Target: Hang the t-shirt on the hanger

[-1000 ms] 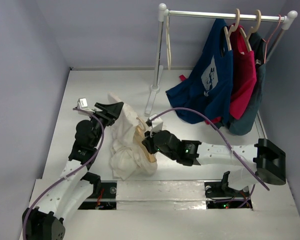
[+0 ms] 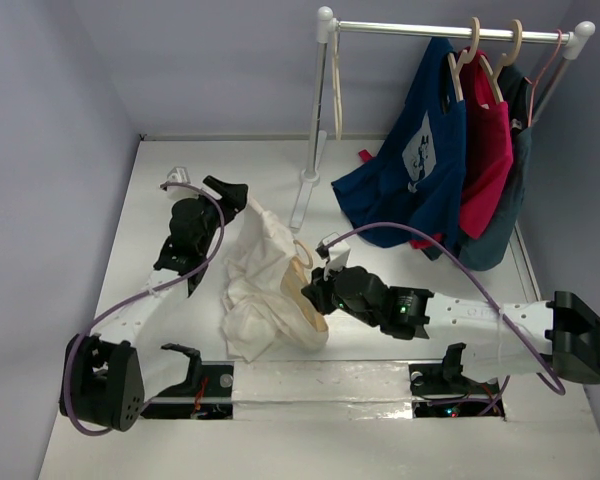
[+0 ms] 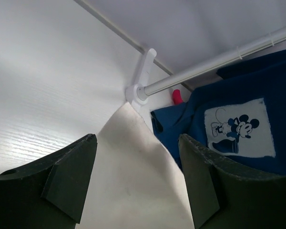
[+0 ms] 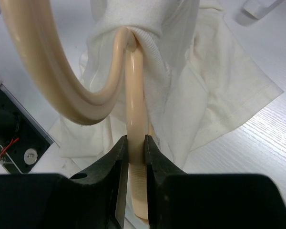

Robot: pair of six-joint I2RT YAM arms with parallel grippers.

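The cream-white t-shirt (image 2: 255, 295) lies bunched at the middle of the table, its upper end raised toward my left gripper (image 2: 244, 196). In the left wrist view this gripper is open, with a pointed fold of the t-shirt (image 3: 133, 176) standing between and beyond its fingers. A light wooden hanger (image 4: 135, 90) is partly inside the shirt, its hook outside the cloth. My right gripper has its fingers close on both sides of the hanger's wood. From above, the right gripper (image 2: 312, 290) is beside the shirt's right edge. Much of the hanger is hidden by cloth.
A white rack (image 2: 450, 32) stands at the back right, bearing a blue shirt (image 2: 410, 160), a red shirt (image 2: 487, 150) and a dark green one (image 2: 505, 210). Its left post (image 2: 317, 110) rises behind the t-shirt. Bare table (image 2: 150, 220) shows at the left.
My right gripper and the hanger have shifted right, stretching the t-shirt's lower part that way. The left arm has moved toward the back, and the shirt's raised end has come right, close to the left fingertips.
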